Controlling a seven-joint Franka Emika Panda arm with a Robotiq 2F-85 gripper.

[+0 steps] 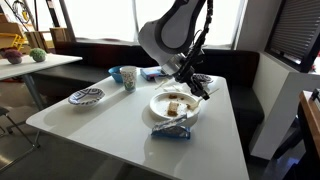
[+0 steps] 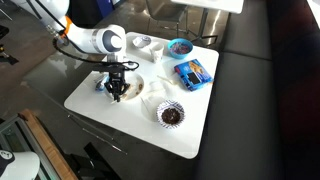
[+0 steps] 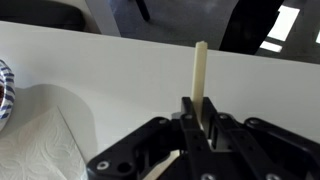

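A long pale stick-like handle [image 3: 199, 72] stands out from my gripper in the wrist view, and the fingers are shut on it. What its other end looks like is hidden. From the first exterior view, my gripper [image 1: 204, 95] is low over the right rim of a white plate [image 1: 157, 112]. On that plate lie small brown pieces [image 1: 173, 108]. In the second exterior view the arm covers part of the plate [image 2: 136, 88], with my gripper [image 2: 115, 97] at its edge. Whether the held thing touches the plate, I cannot tell.
A blue packet [image 1: 171, 130] lies in front of the plate. A patterned bowl [image 1: 87, 96], a cup [image 1: 129, 78] and a blue bowl [image 2: 180, 48] stand around the table. A white napkin [image 3: 45, 150] lies near the patterned bowl. The table's front left is bare.
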